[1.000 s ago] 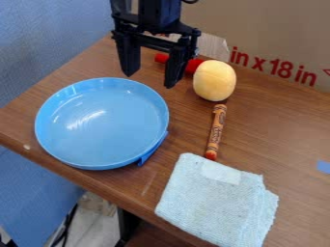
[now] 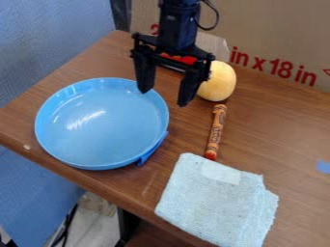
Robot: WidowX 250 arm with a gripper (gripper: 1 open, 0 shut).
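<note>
My black gripper [image 2: 165, 85] hangs open over the upper right of the blue plate [image 2: 77, 130], its two fingers apart with nothing seen between them. Just right of it, a pale yellow round object [image 2: 222, 85] sits on the wooden table. An orange stick-like item [image 2: 215, 131] lies to the right of the plate. A red item [image 2: 182, 60] is partly hidden behind the gripper.
A folded light blue cloth [image 2: 213, 205] covers the front right of the table. A cardboard panel [image 2: 271, 29] stands at the back. The table [image 2: 290, 145] is clear at the far right, apart from a small blue mark.
Over the last second my gripper moved right, toward the yellow object, coming lower. The objects on the table look unmoved.
</note>
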